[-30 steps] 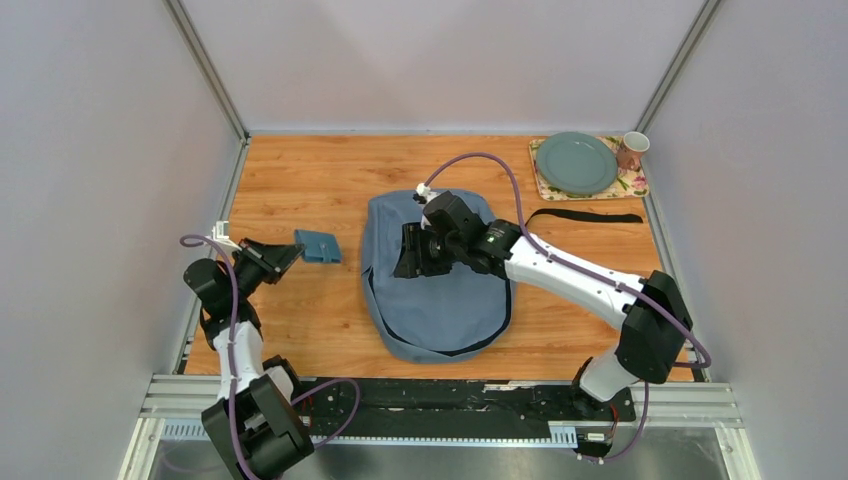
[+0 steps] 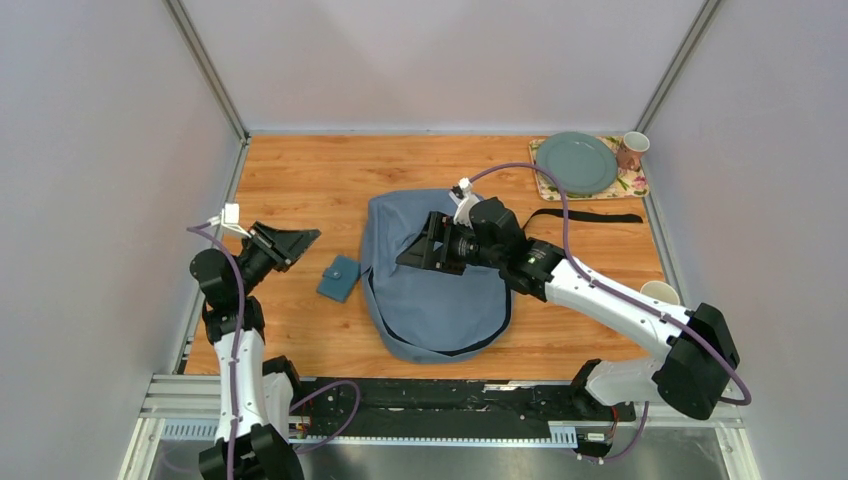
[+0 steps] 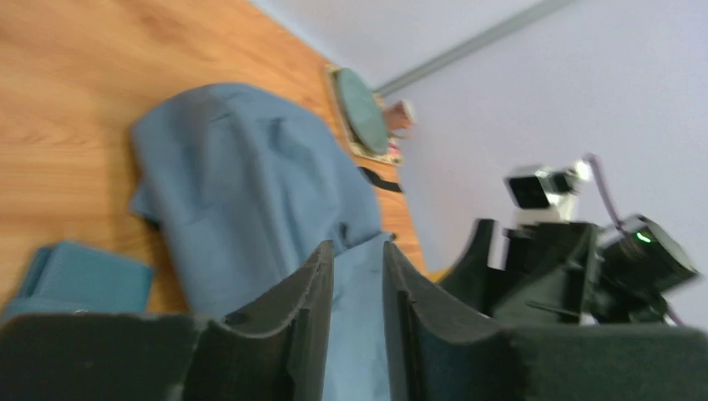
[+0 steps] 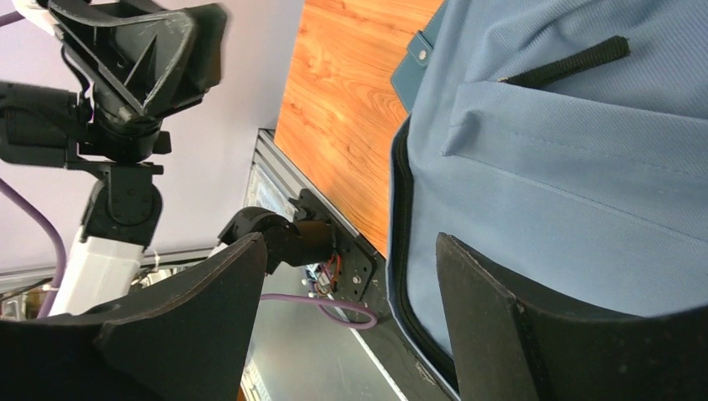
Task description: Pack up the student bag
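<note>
A blue-grey bag [image 2: 420, 310] lies mid-table, black zip along its edge, its top partly hidden under my right gripper [image 2: 420, 250], which stands open above it. The right wrist view shows the bag's zipped edge, the table's edge and a cable between those fingers. Left of the bag, a small teal pouch [image 2: 338, 280] with a snap flap rests against it. My left gripper [image 2: 305, 245] hangs above and left of the pouch, part open, with nothing seen between its fingertips; the left wrist view is blurred.
A floral tray [image 2: 628, 185] with a teal plate [image 2: 576, 162] and a cup [image 2: 632, 150] sits at the back right. A black strap [image 2: 600, 216] lies below it; a cream cup [image 2: 660, 290] is at the right edge. The back left table is clear.
The teal pouch has moved down and turned, now against the bag's left side. My left gripper has moved slightly right. The right arm has risen and shifted slightly right.
</note>
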